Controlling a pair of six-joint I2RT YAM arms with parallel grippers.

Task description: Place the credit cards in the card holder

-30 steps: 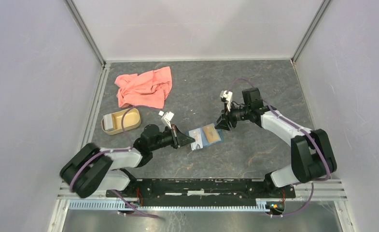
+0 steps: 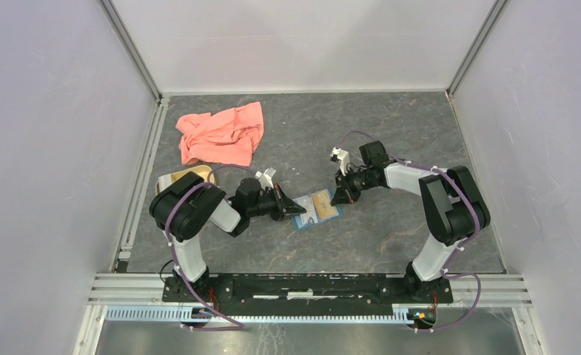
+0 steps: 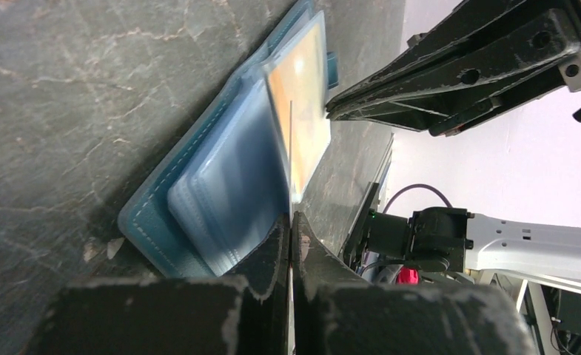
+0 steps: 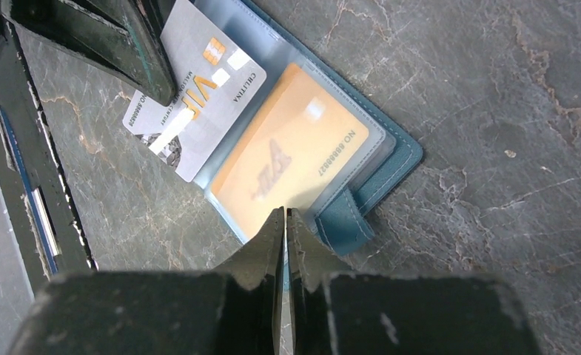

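Note:
The blue card holder lies unfolded on the table, a gold card showing through one of its clear sleeves. My left gripper is shut on a silver card, which appears as a thin upright line in the left wrist view. That card hangs over the holder's left part, beside the gold one; whether its edge has entered a sleeve I cannot tell. At the holder's right side, my right gripper is shut on its clear sleeve edge, the fingertips partly hiding the pinched bit.
A yellow tray sits at the left, partly covered by the left arm, with something pale inside. Behind it lies a crumpled pink cloth. The table's back middle and front right are bare.
My left gripper has moved right with the silver card, further over the holder. The right gripper has come slightly left and toward the front, and has closed at the holder's edge.

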